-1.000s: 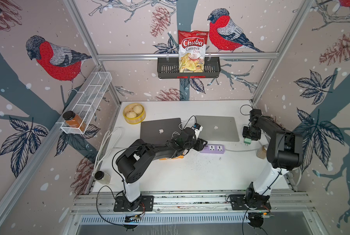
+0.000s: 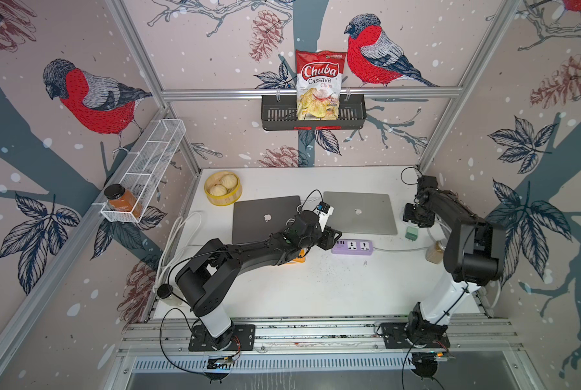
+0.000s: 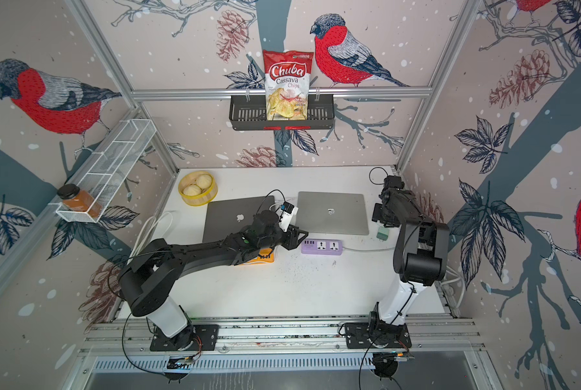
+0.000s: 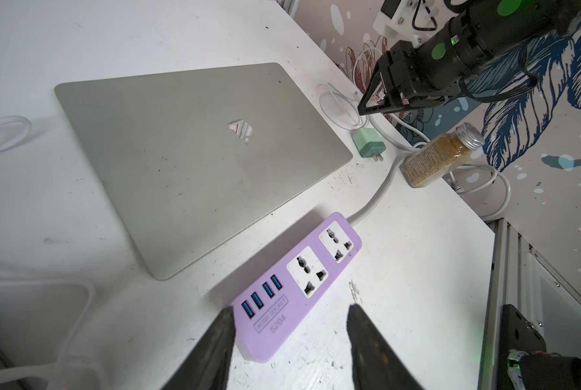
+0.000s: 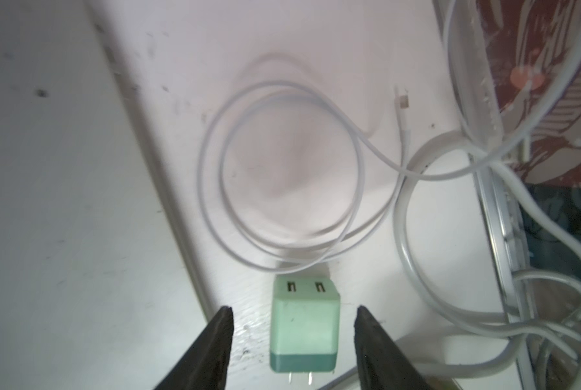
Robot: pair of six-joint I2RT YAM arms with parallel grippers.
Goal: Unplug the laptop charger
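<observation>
A mint-green charger (image 5: 304,325) (image 4: 368,141) lies on the white table right of the silver laptop (image 4: 206,162), prongs exposed, beside a coiled white cable (image 5: 284,84). My right gripper is open just above the charger, its fingers either side of it in the right wrist view, not visibly touching. A purple power strip (image 2: 352,247) (image 4: 296,286) lies in front of the laptop, its two universal sockets empty. My left gripper stands open above the strip's near end, with nothing between its fingers.
A dark laptop (image 2: 264,211) and a yellow steamer (image 2: 223,198) are at the left. A spice jar (image 4: 436,162) and thick cables crowd the right edge. A chip bag (image 2: 319,78) sits on the rear shelf. The front table centre is fairly clear.
My right gripper has moved up and back slightly, uncovering more of the charger in the top left view. My left arm has shifted slightly toward the front left.
</observation>
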